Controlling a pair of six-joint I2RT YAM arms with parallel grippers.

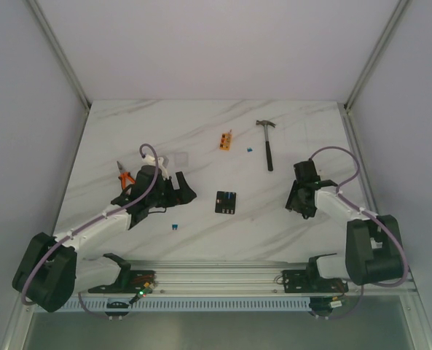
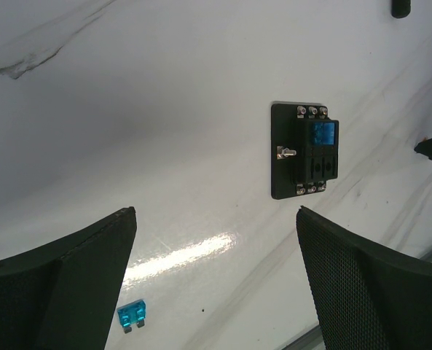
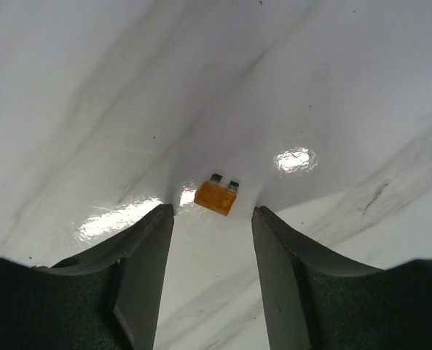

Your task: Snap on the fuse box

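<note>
The black fuse box [image 1: 225, 203] lies mid-table; in the left wrist view it [image 2: 296, 149] shows a blue fuse fitted and metal terminals. A blue fuse [image 2: 131, 313] lies loose on the marble near my left gripper, which stands open above the table with nothing between its fingers. In the right wrist view a small orange fuse [image 3: 216, 195] with two prongs lies on the table just beyond and between the fingertips of my right gripper, which is open.
A hammer [image 1: 269, 153] and a small orange item [image 1: 226, 140] lie toward the back. Orange-handled pliers [image 1: 124, 175] lie at the left beside my left arm. The middle of the table around the fuse box is clear.
</note>
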